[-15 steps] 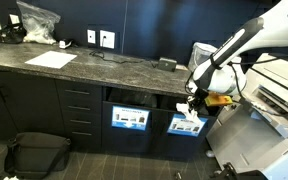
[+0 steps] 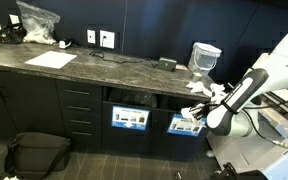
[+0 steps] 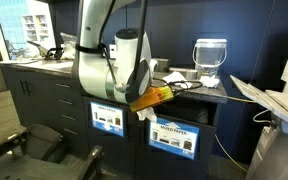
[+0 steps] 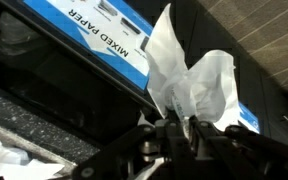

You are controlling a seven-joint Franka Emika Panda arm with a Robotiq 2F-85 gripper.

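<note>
In the wrist view a crumpled sheet of thin white paper [image 4: 192, 82] sticks out past the fingertips of my gripper, which is shut on it. Below the sheet lies a blue-and-white "MIXED PAPER" label [image 4: 114, 32] on the front of a dark bin; the sheet overlaps part of the labelled front. From the second exterior view, the white paper [image 3: 148, 113] hangs under the gripper [image 3: 152, 98], in front of the counter and by the bin openings. The first exterior view puts the gripper [image 2: 198, 111] at the right-hand labelled bin.
Another labelled bin [image 2: 129, 117] stands to the left. More white crumpled paper [image 4: 9, 160] lies on the speckled counter [image 4: 29, 130]. A lidded clear tub [image 3: 209, 54] sits at the counter's right end. The floor [image 2: 104, 165] ahead of the bins is largely clear.
The arm has swung and turned at the right-hand bin, its wrist coming lower. Its orange part, plain earlier, hardly shows now. The white paper stays at the gripper.
</note>
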